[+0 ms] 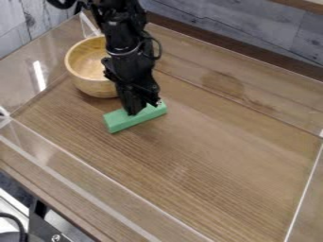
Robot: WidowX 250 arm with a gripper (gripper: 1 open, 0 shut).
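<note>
A green rectangular block [127,120] lies flat on the wooden table, left of centre. My black gripper [127,104] points down just above the block's back part, its fingertips close to it; it looks shut, with nothing visible between its fingers, though whether it touches the block is hard to tell. A tan round bowl [89,61] sits behind the gripper on the left, partly hidden by the arm.
The wooden table [228,161] is clear across the right and front. Grey walls border it at the back, and black cables lie beyond its edge at the lower left.
</note>
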